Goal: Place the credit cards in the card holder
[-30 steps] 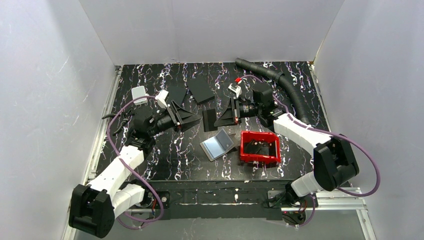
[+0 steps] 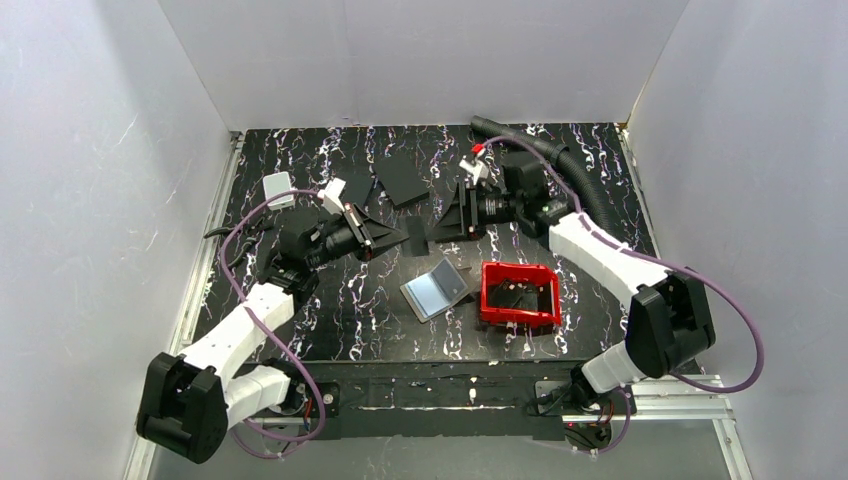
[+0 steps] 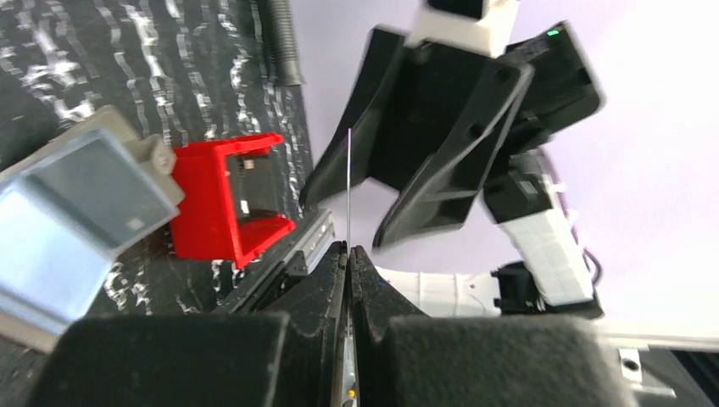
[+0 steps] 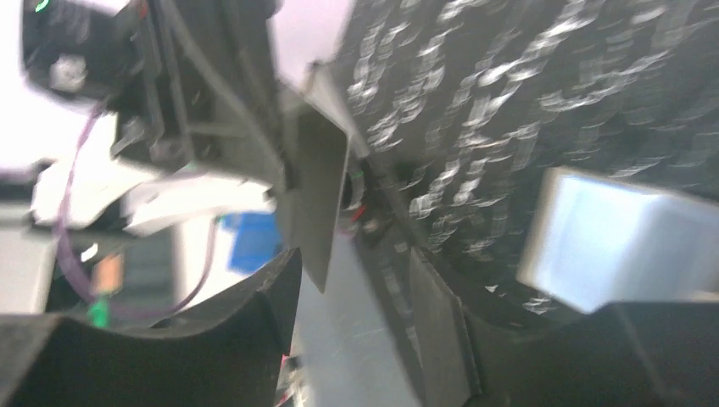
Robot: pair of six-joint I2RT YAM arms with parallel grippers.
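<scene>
A thin dark card (image 2: 416, 237) is held roughly flat between the arms, above the marbled table. My left gripper (image 2: 404, 238) is shut on its left end; the card shows edge-on as a thin line (image 3: 348, 186) in the left wrist view. To the card's right, my right gripper stands part open with nothing between its fingers, apart from the card (image 4: 315, 186). What looks like the card holder (image 2: 436, 289), pale and folded open, lies in front of the grippers. A red basket (image 2: 520, 320) with dark items inside, perhaps cards, is to its right.
Flat black pieces (image 2: 402, 181) and a small white box (image 2: 278, 190) lie toward the back left. A black corrugated hose (image 2: 560, 160) runs along the back right. Bare table surrounds the holder's left side.
My left gripper has moved right and shut on the card's left end. The right gripper has let go of the card, opened, and moved toward the back.
</scene>
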